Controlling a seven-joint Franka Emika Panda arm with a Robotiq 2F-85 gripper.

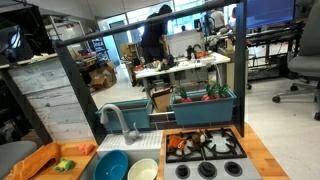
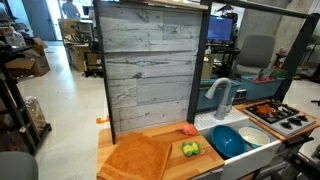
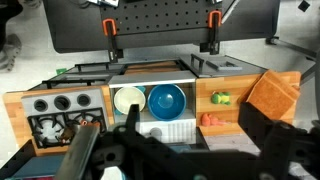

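Observation:
From above, in the wrist view, my gripper stands open with its dark fingers apart and nothing between them. Well below it, a blue bowl [image 3: 166, 101] and a cream bowl [image 3: 127, 99] sit side by side in the sink. The stove [image 3: 60, 103] lies to the left in this view, with orange and dark items on its burners. On the wooden counter to the right are a green item [image 3: 220, 98], a pinkish item [image 3: 210, 120] and an orange towel [image 3: 272, 97]. The gripper cannot be made out clearly in either exterior view.
A grey faucet [image 2: 220, 97] rises behind the sink. A white plank wall [image 2: 150, 75] backs the left counter. Dark frame posts [image 1: 240, 70] border the set, and a teal planter [image 1: 203, 105] stands behind the stove. Bare wood shows around the towel.

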